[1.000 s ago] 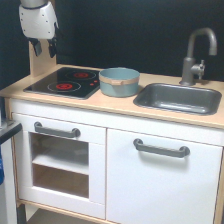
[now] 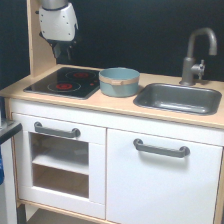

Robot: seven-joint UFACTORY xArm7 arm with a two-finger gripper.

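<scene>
A grey-green pot [image 2: 119, 88] with a pale rim stands upright on the wooden counter, between the stovetop and the sink. My gripper [image 2: 63, 50] hangs at the upper left, above the back part of the black stovetop [image 2: 90, 87]. It is clear of the pot, to its left and higher. The dark fingers are small and blend into the dark wall, so I cannot make out whether they are apart, and no held object shows.
Right of the pot is a grey sink [image 2: 180, 97] with a tall faucet [image 2: 190, 62] behind it. Below are a shelf compartment [image 2: 60, 158] behind a handled front and a white cabinet door [image 2: 150, 185]. The stovetop is clear.
My arm and gripper have moved right, from the left end of the stovetop toward its middle. The pot and the kitchen fittings stand where they were.
</scene>
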